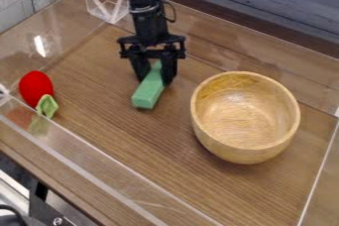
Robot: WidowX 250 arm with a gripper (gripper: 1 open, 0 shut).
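My black gripper (154, 63) reaches down from the top centre and is shut on a green elongated object (150, 93), which hangs from it toward the lower front. A wide yellow bowl (243, 116) sits to the right. At the left lies a red object (35, 88) with a green piece (47, 106) at its lower end. Whether the held object touches the table cannot be told.
The wooden table (146, 170) is clear at the front and upper right. A pale, translucent object (106, 2) is at the back left near the table's edge.
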